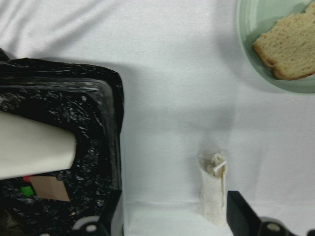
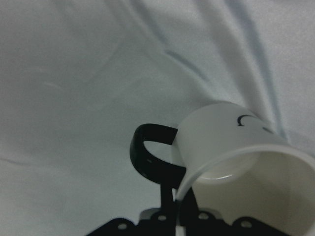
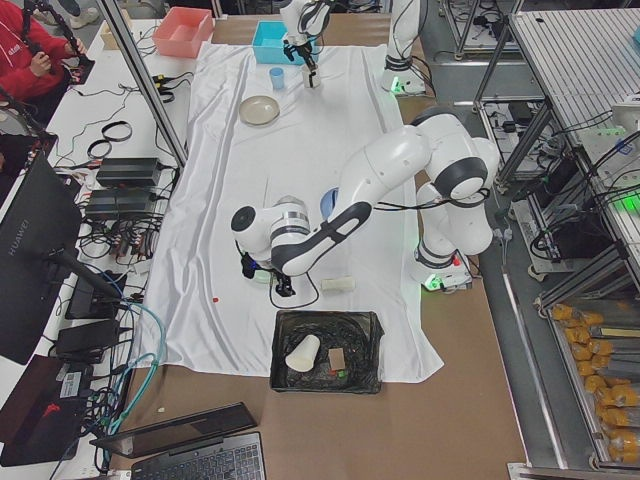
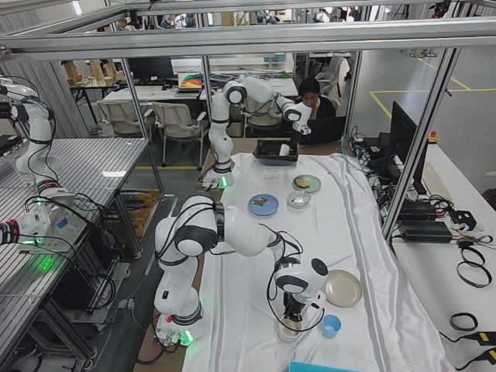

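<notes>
My left gripper is open above the cloth between the black lined bin (image 3: 325,375) and a green plate (image 1: 266,39) holding bread (image 1: 288,46). A white tapered object (image 1: 34,145) lies in the bin with small cardboard (image 1: 49,188) and green scraps. A pale rolled item (image 1: 212,191) lies on the cloth below the open fingers. In the right wrist view, my right gripper is shut on the rim of a white mug (image 2: 221,128) with a black handle (image 2: 147,162), lying within the camera's close view.
A blue plate (image 4: 262,203), clear bowl (image 4: 297,200), beige plate (image 4: 343,287) and blue cup (image 4: 331,327) sit on the cloth. A turquoise container (image 3: 270,50) is at the far end. The cloth's middle is mostly clear.
</notes>
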